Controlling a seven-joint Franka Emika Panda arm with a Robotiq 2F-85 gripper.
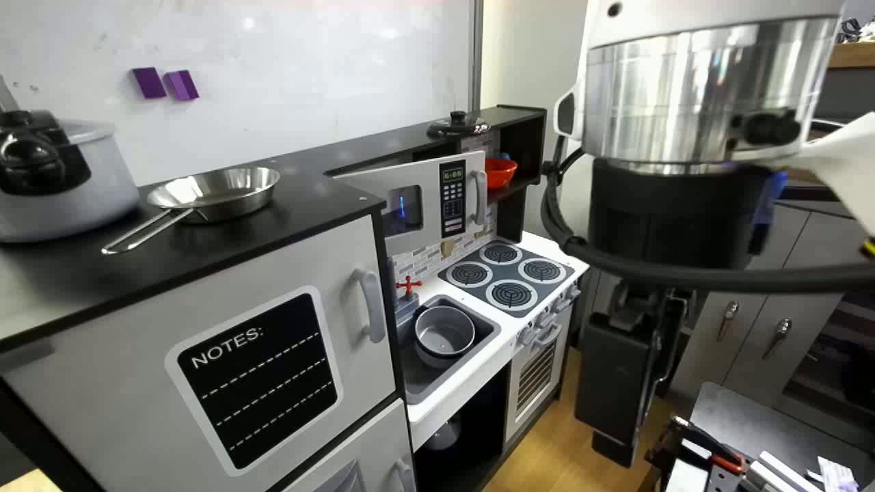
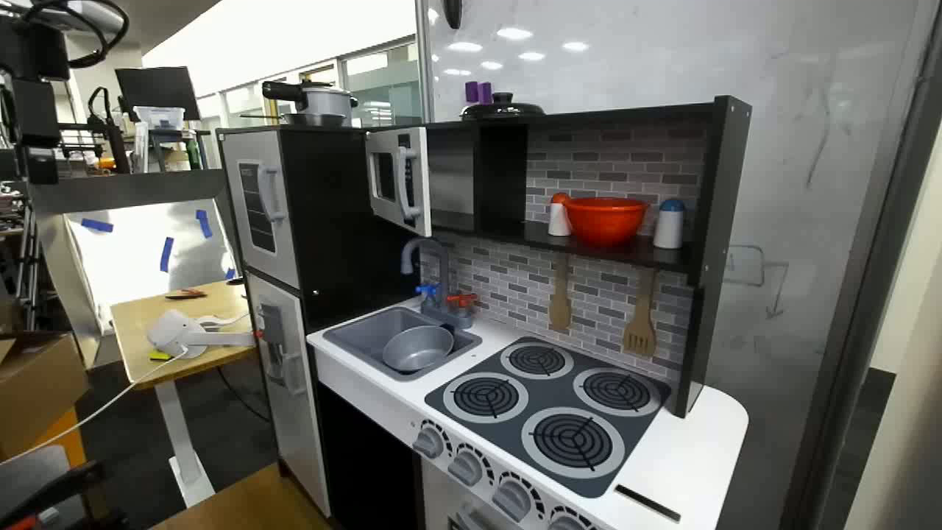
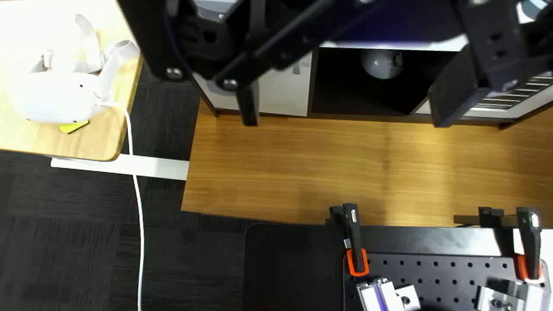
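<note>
My gripper is open, its two fingers wide apart with nothing between them, above the wooden floor in the wrist view. In exterior view 1 the gripper (image 1: 619, 443) hangs at the right, in front of the toy kitchen and apart from it. A grey pot (image 2: 419, 348) rests in the sink (image 2: 353, 337). The microwave door (image 2: 397, 177) stands ajar. On the shelf, an orange bowl (image 2: 605, 221) sits between an orange-topped shaker (image 2: 558, 216) and a blue-topped shaker (image 2: 669, 224). The stove top (image 2: 552, 411) is bare.
A steel pan (image 1: 214, 194) and a pressure cooker (image 1: 70, 180) stand on the fridge top, with a black lid (image 2: 503, 107) on the upper shelf. Wooden utensils (image 2: 640, 331) hang below the shelf. A table (image 3: 290, 264) with clamps stands opposite the kitchen.
</note>
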